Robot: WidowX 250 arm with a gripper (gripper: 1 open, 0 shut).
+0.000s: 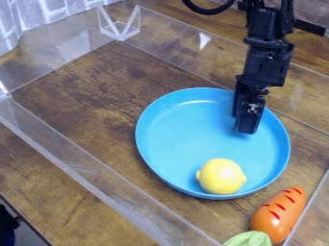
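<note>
My black gripper (249,104) reaches down from the top right over the back right part of a blue plate (180,139), its open fingers low at the plate's inside. A yellow lemon-like object (221,176) lies on the front of the plate, apart from the gripper. An orange toy carrot (280,211) with a pale green top lies outside the plate at the front right.
Wooden floor (77,86) is bare left of the plate. Clear plastic walls border the area at the left and back, with a small white wire-like shape (118,27) at the back. Black cables loop above the arm.
</note>
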